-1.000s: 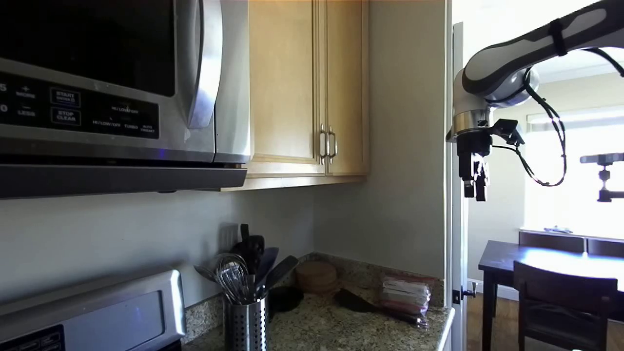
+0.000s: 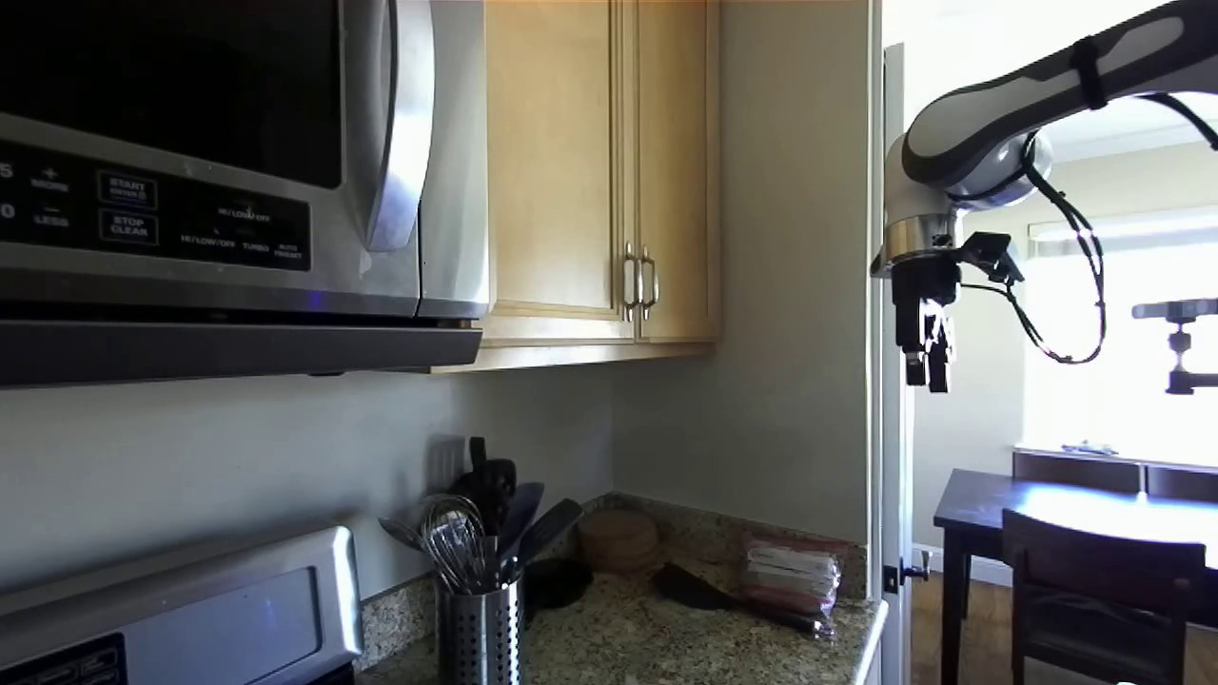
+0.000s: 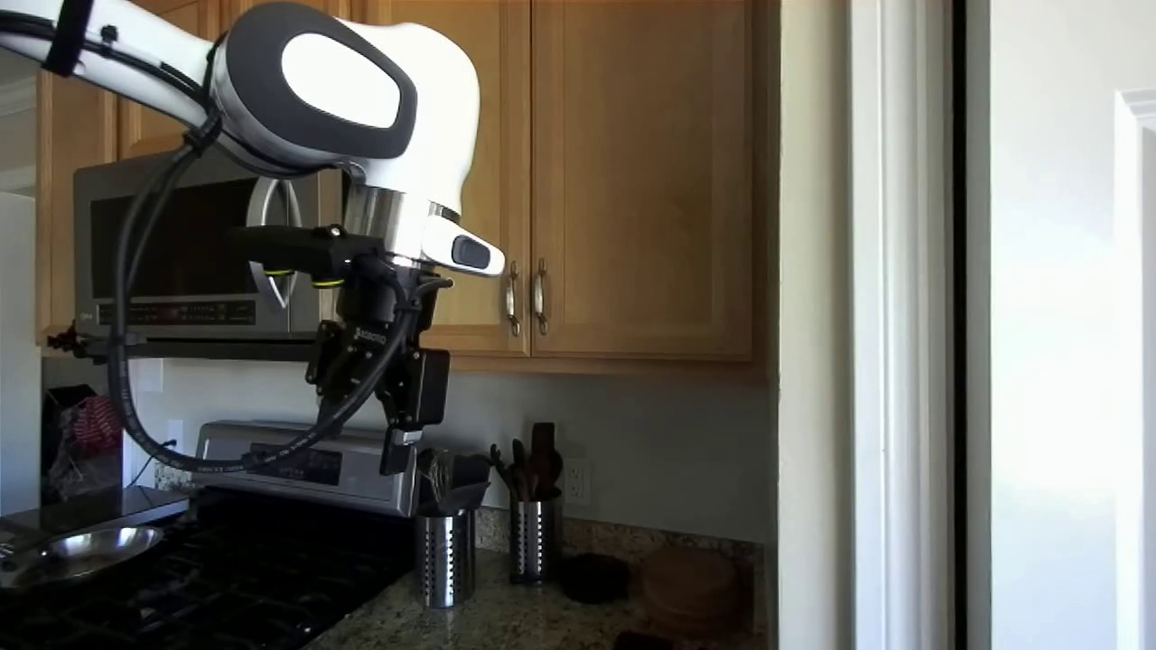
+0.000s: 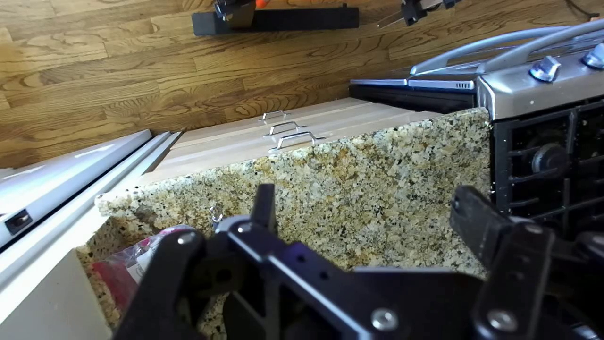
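Note:
My gripper is open, its two dark fingers [image 4: 264, 208] set wide apart with only the countertop showing far below between them. In exterior view 1 the gripper [image 2: 927, 375] points down, high in the air at the right, clear of everything. The other exterior view has it in front of the stove and upper cabinets, partly covered by a looping cable. On the counter, a clear bag with white and reddish contents [image 2: 790, 577] lies near the end, beside a dark flat utensil [image 2: 697, 588].
A perforated metal holder [image 3: 444, 558] full of utensils and a second holder [image 3: 533, 536] stand on the counter, near a round wooden item [image 2: 618, 538]. A pan [image 3: 97, 547] sits on the stove. The microwave [image 2: 217, 263] and cabinets [image 2: 559, 171] overhang. The counter's front strip is clear.

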